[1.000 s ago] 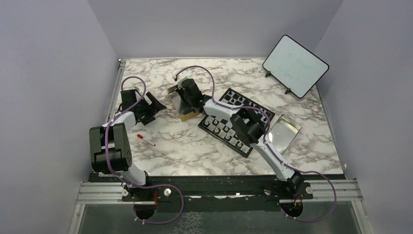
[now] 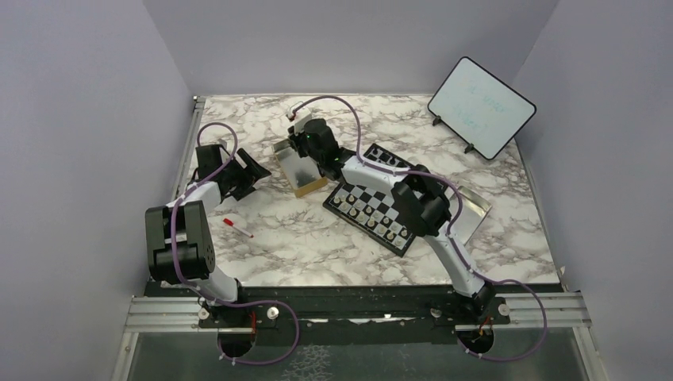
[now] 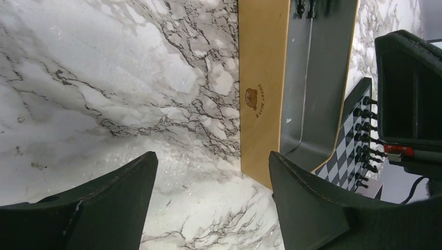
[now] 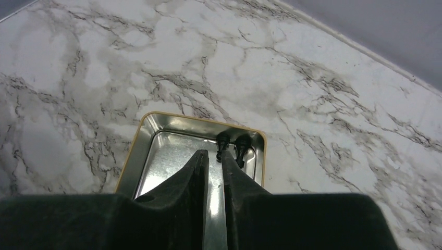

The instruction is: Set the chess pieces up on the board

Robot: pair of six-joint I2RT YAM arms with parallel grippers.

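In the right wrist view, a dark chess piece (image 4: 222, 146) and a second dark piece (image 4: 242, 148) lie in a corner of the box (image 4: 177, 124). My right gripper is over this box, its fingertips narrowly apart with nothing visible between them. The chessboard (image 2: 370, 228) carries a row of light pieces (image 2: 368, 210) along its near side; my right arm covers much of its middle. Dark pieces (image 3: 365, 126) line an edge of the board in the left wrist view. Left of the box, my left gripper is part open and empty.
A metal tray (image 2: 474, 208) sits right of the board, partly under my right arm. A red marker (image 2: 237, 228) lies on the marble near the left arm. The whiteboard (image 2: 482, 107) stands at back right. Front-centre table is clear.
My right arm has shifted slightly toward the back of the table, its gripper staying around the box's far end. The left arm shows almost no movement.
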